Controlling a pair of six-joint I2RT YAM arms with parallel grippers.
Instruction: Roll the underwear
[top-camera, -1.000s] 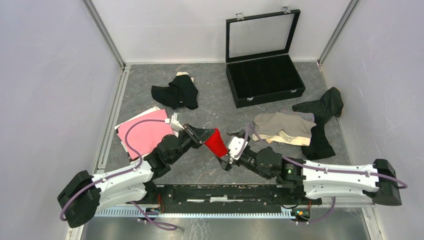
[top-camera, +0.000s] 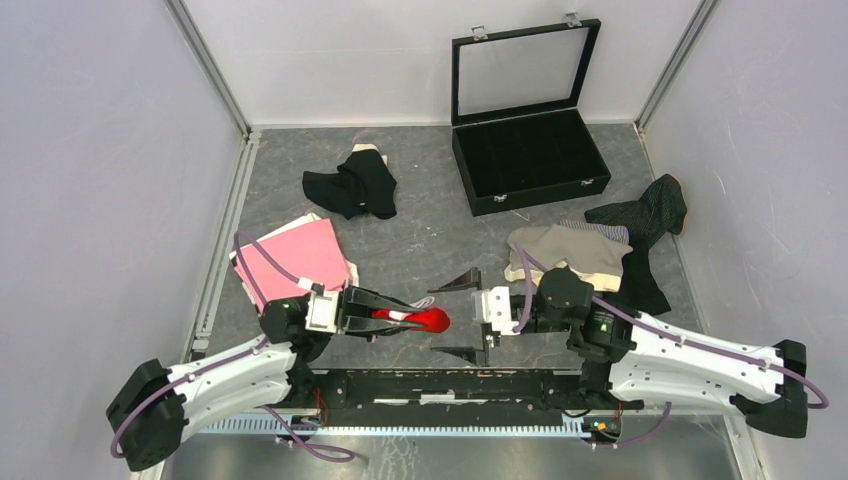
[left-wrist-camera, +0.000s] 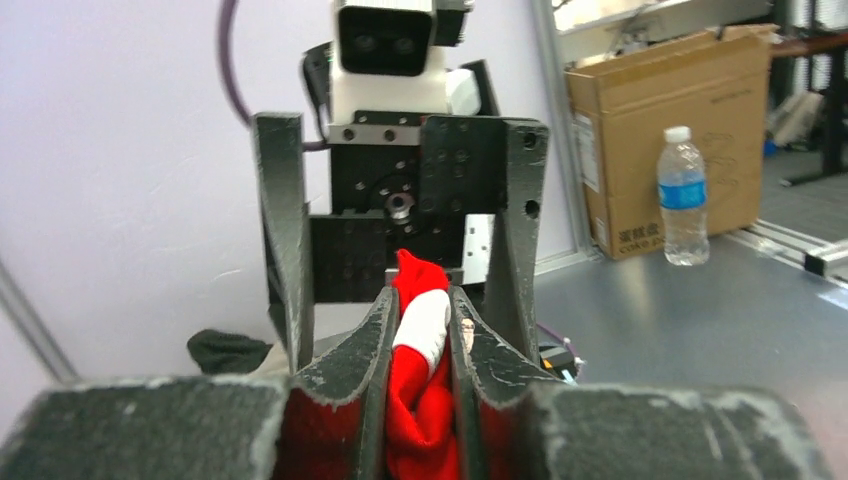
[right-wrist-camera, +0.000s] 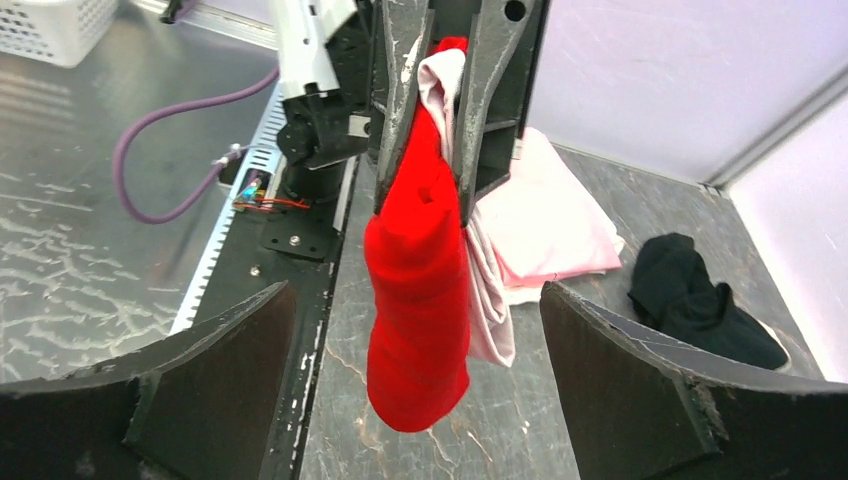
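My left gripper (top-camera: 398, 318) is shut on the red underwear (top-camera: 430, 320), holding it up off the table near the front middle. In the right wrist view, the red cloth (right-wrist-camera: 417, 310) hangs below the left fingers as a narrow folded bundle, with a pale pink part beside it. A white strip (left-wrist-camera: 425, 325) shows on the cloth between the left fingertips in the left wrist view. Facing it from the right, my right gripper (top-camera: 458, 318) stands open, its fingers (right-wrist-camera: 640, 380) apart on either side of the bundle's lower end and nothing gripped.
A black box (top-camera: 535, 165) with its lid raised stands at the back right. Folded pink cloth (top-camera: 290, 262) and a black garment (top-camera: 352, 184) lie at the left. Grey cloth (top-camera: 565, 250) and a dark striped garment (top-camera: 640, 215) lie at the right. The middle table is clear.
The right gripper was at the red cloth a second ago; it has opened and backed off to the right. The left gripper has turned and risen toward the front, still holding the cloth.
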